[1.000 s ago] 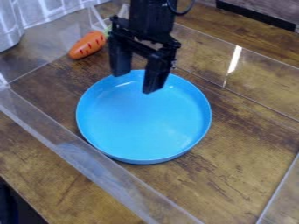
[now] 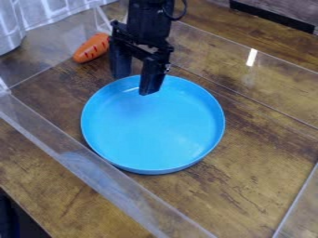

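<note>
My black gripper (image 2: 136, 70) hangs over the far rim of a round blue plate (image 2: 152, 130), its two fingers apart and pointing down, with nothing visible between them. An orange carrot-like object (image 2: 91, 48) lies on the wooden table to the upper left of the gripper, apart from it.
The wooden table (image 2: 248, 186) is clear to the right of the plate and in front of it. A transparent edge or panel runs along the left, and a crumpled clear or white material sits in the top left corner.
The gripper has moved left, toward the orange object, and slightly up in the view. The plate and the orange object have not visibly moved.
</note>
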